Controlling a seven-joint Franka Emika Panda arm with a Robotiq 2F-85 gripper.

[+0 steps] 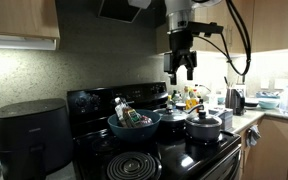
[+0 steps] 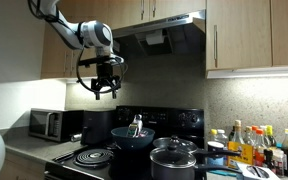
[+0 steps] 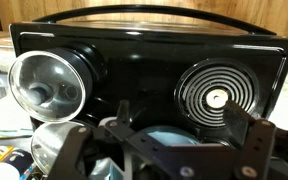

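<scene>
My gripper hangs high above the stove with its fingers apart and nothing between them. In the wrist view the gripper spans the cooktop, open. A blue pan with bottles and packets in it rests on the stove; it also shows as the blue pan in the second exterior view, and partly behind my gripper in the wrist view. Beside it stands a lidded dark grey pot, and behind that another lidded pot.
A bare coil burner lies at the stove's front left. The black air fryer stands left of the stove. Several bottles crowd the counter on the right. Overhead hangs the range hood.
</scene>
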